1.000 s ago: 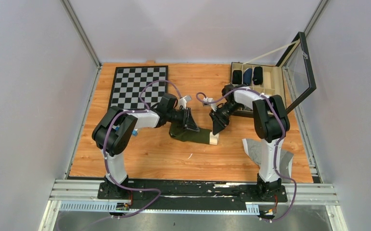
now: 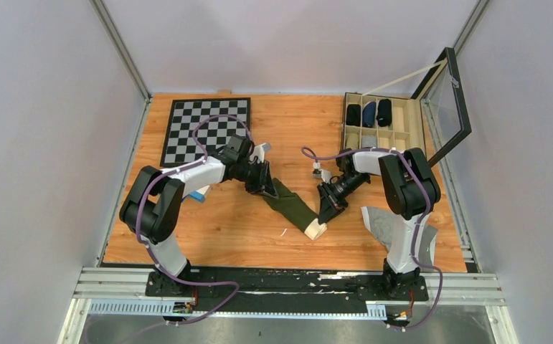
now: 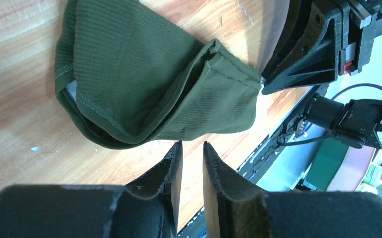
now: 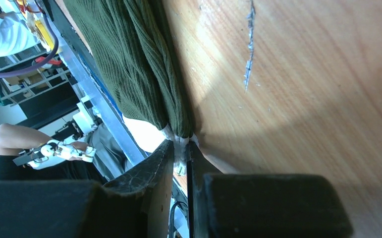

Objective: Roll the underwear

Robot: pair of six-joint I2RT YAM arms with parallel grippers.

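The dark green underwear [image 2: 291,208] with a white waistband [image 2: 316,228] lies folded lengthwise on the table, slanting toward the front right. In the right wrist view, my right gripper pinches the white band at its end. My left gripper hovers at the garment's edge, fingertips a small gap apart with nothing between them; the fabric [image 3: 129,74] shows folded layers beyond them.
A checkerboard [image 2: 187,129] lies at the back left. An open compartment box [image 2: 402,115] with dark rolls stands at the back right, and grey cloth [image 2: 381,222] lies at the front right. A small blue-and-white object lies on the left of the table, in front of the checkerboard.
The waistband end has swung toward the table's front with my right gripper, turning the underwear diagonal. My left gripper has moved left.
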